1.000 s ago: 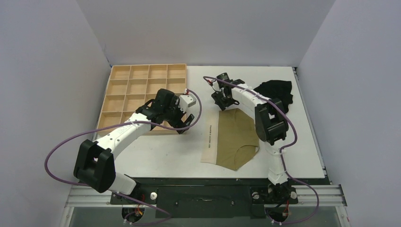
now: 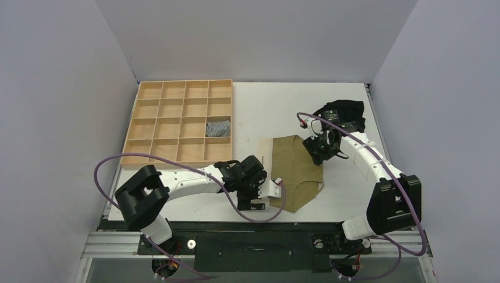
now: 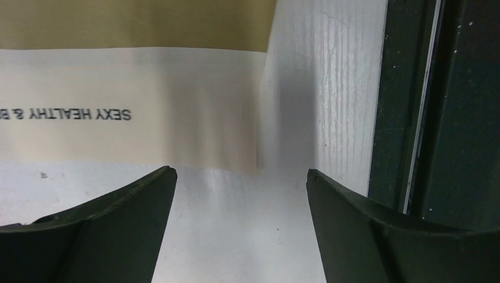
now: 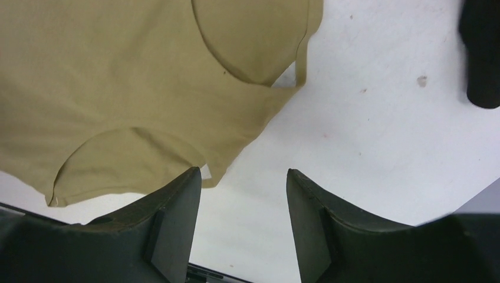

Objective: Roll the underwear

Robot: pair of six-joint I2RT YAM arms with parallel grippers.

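Olive underwear [image 2: 292, 177] lies spread flat, its cream waistband [image 3: 153, 106] with black lettering running along the left side. My left gripper [image 2: 253, 200] is over the waistband's front end; in the left wrist view its fingers [image 3: 94, 236] stand apart beside that end, with nothing gripped. My right gripper [image 2: 312, 150] hangs over the garment's back right; in the right wrist view it is open just beside the edge of the olive cloth [image 4: 147, 88], with white table between its fingers.
A wooden compartment box [image 2: 174, 109] stands back left, a grey striped item [image 2: 218, 128] in one compartment. Black cloth [image 2: 348, 111] lies back right. The table's front edge [image 3: 401, 106] is close to my left gripper.
My left gripper has moved from over the box down and right to the waistband's front end. My right gripper has moved right and toward the front.
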